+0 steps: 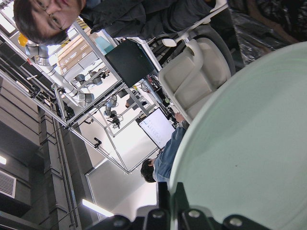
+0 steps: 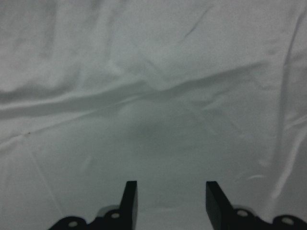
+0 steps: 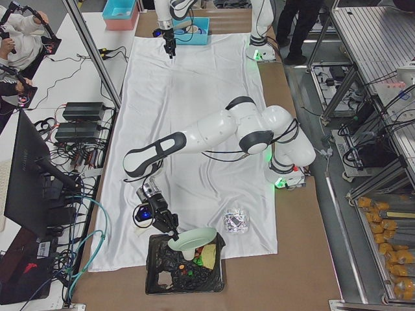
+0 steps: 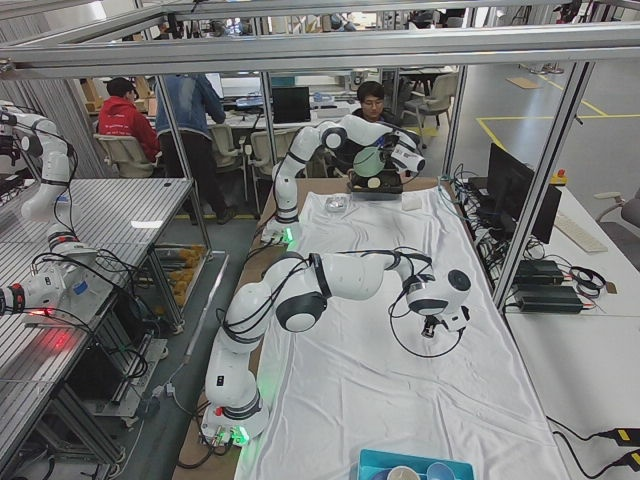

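Note:
My left gripper (image 3: 172, 230) is shut on the rim of a pale green plate (image 3: 192, 239), held tilted over a black bin (image 3: 159, 285). In the left wrist view the plate (image 1: 240, 143) fills the right side. The bin holds a white cup, something yellow and small dark and coloured items, partly hidden by the plate. My right gripper stands open over the white cloth (image 2: 153, 129), nothing between its fingers.
A silvery packet (image 3: 235, 220) lies on the cloth near the bin. A blue bin (image 4: 415, 465) with cups stands at the far end from the black bin. The cloth's middle is largely clear. A seated person (image 4: 366, 108) is behind the black bin.

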